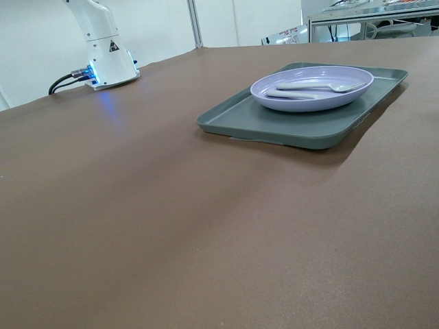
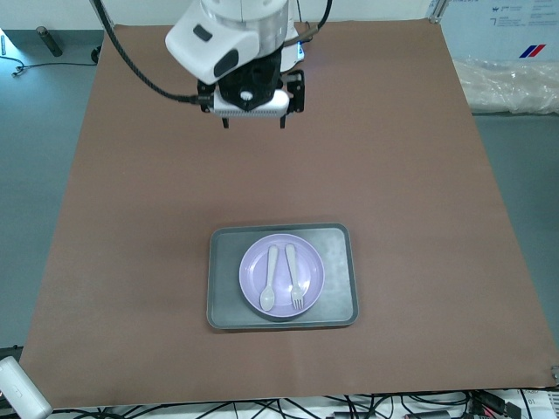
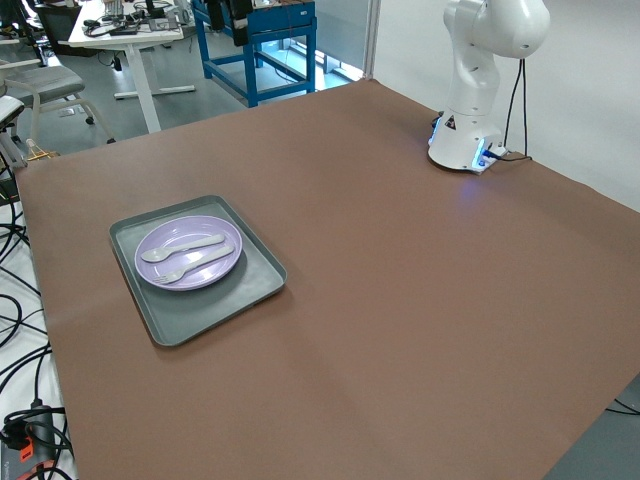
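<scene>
A grey tray (image 2: 227,305) lies near the front middle of the brown table, holding a lilac plate (image 2: 253,279) with a white spoon (image 2: 267,297) and a white fork (image 2: 294,288) side by side on it. My gripper (image 2: 253,122) hangs at the back of the table, well away from the tray, its two fingers apart; I see nothing between them. The tray also shows in the top view (image 1: 226,120) and the right view (image 3: 175,325).
The brown table (image 2: 349,157) is bare around the tray. A white cylinder (image 2: 22,388) sits at the front left edge in the left view, and cables run along the front edge.
</scene>
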